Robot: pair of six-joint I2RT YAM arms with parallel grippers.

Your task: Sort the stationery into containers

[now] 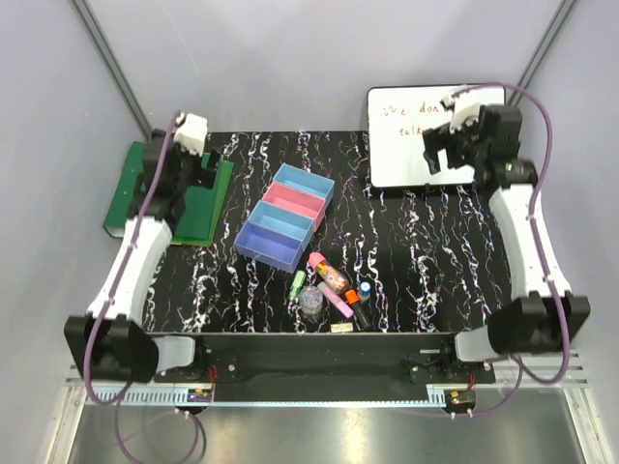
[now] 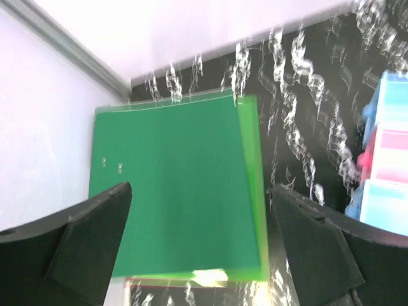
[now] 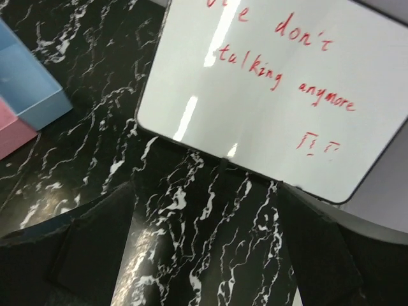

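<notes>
Four-part bins, blue [image 1: 304, 182], pink [image 1: 294, 200], light blue [image 1: 281, 220] and dark blue [image 1: 270, 245], stand joined in a slanted row, empty. In front of them lies the stationery: a patterned pink-capped bottle [image 1: 331, 275], a green item [image 1: 297, 284], a clear round jar [image 1: 310, 301], a pink stick [image 1: 336, 300], a black marker with orange cap [image 1: 357, 308], a small blue-capped bottle [image 1: 364, 290] and a pale block [image 1: 341, 328]. My left gripper hangs open above the green folders. Near the whiteboard my right gripper is open, nothing between its fingers.
Green folders [image 1: 198, 208] lie at the left. A whiteboard [image 1: 392, 145] with red writing leans at the back right, partly behind the right arm. Black marbled table [image 1: 397, 227] is clear between bins and right arm.
</notes>
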